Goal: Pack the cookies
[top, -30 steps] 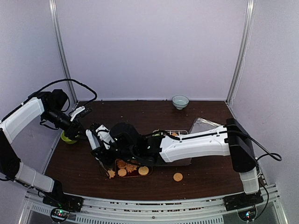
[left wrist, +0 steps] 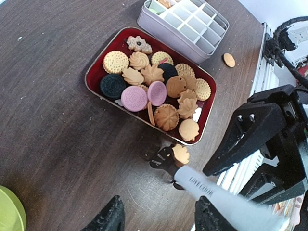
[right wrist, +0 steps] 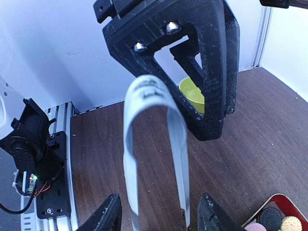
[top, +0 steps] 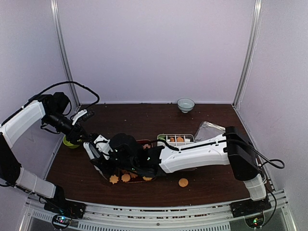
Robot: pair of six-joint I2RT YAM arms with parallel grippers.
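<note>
A red tray [left wrist: 113, 91] of assorted cookies lies in the middle, largely hidden under my right arm from above. To the right of it is a divided tin [left wrist: 177, 38] with a few cookies in it. My left gripper is open over bare table left of the tray, empty. My right gripper, low at the near left of the tray, has its fingers apart around a blurred white tool's legs, apparently tongs; whether it grips them cannot be told. In the left wrist view a pale cookie [left wrist: 181, 153] shows just outside the tray, beside the tool.
A yellow-green bowl [left wrist: 8, 211] sits at the left, a pale bowl [top: 186, 105] at the back, and a clear lid [top: 209, 131] at the right. A lone cookie [top: 183, 182] lies on the front table. The back of the table is clear except for the pale bowl.
My right arm has shifted left and slightly toward the front since a second ago. The left arm has not visibly moved.
</note>
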